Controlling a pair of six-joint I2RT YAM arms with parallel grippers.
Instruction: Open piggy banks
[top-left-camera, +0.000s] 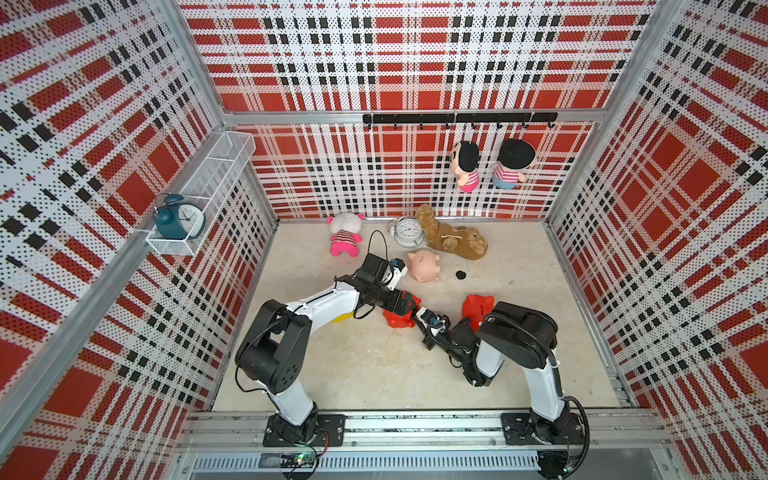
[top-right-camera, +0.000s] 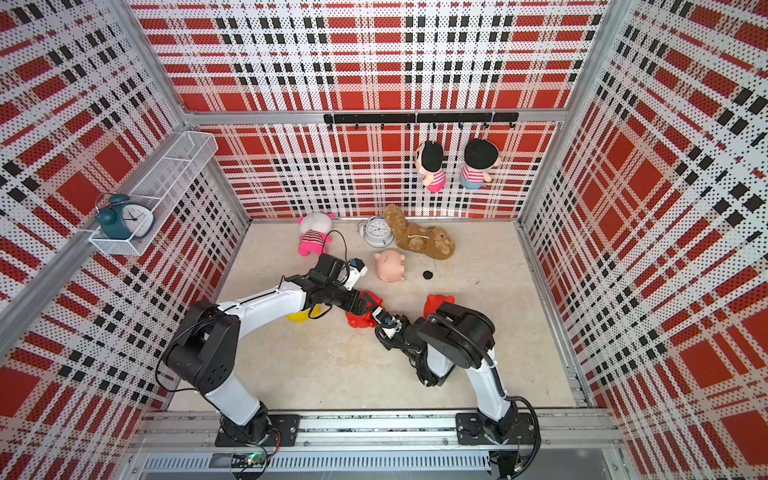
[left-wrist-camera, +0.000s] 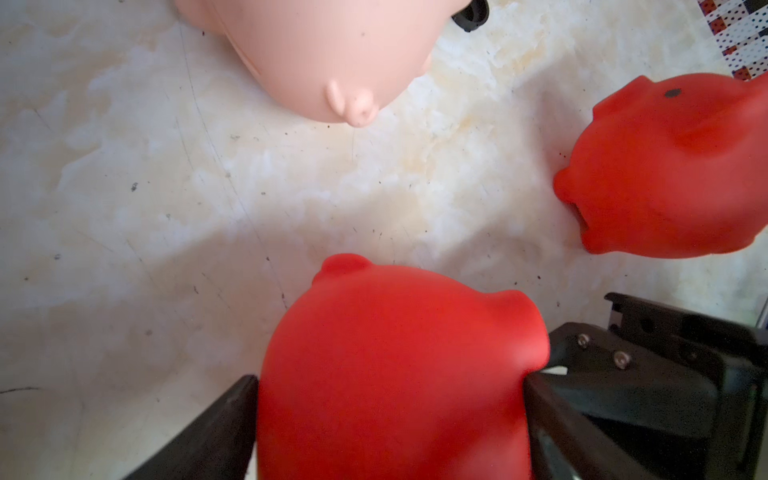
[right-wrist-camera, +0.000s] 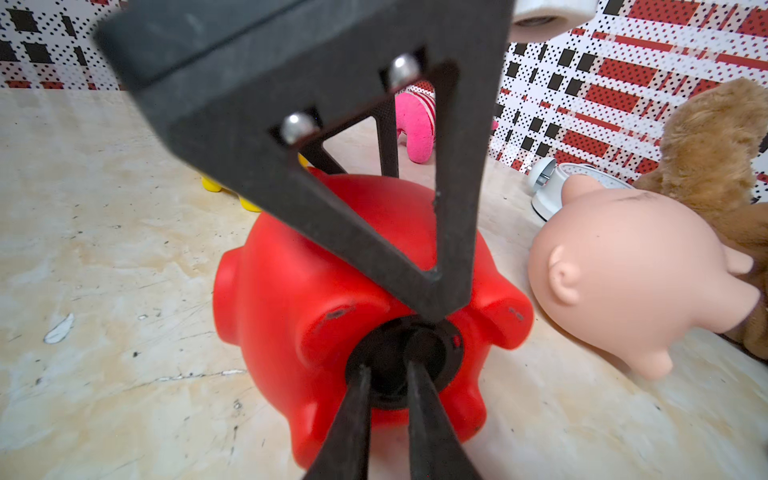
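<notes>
A red piggy bank sits between the fingers of my open left gripper; in the right wrist view it lies tipped, its dark plug (right-wrist-camera: 404, 344) facing my right gripper, whose narrowly parted fingertips are at that plug. A second red piggy bank (left-wrist-camera: 664, 168) lies to the right. Behind lies a pink piggy bank (top-left-camera: 424, 265) on its side. A yellow object (top-right-camera: 302, 314) is mostly hidden under the left arm.
A small black disc (top-left-camera: 461, 274) lies right of the pink bank. A pink-striped doll (top-left-camera: 345, 233), white clock (top-left-camera: 407, 232) and brown plush (top-left-camera: 456, 240) line the back. The front of the table is clear.
</notes>
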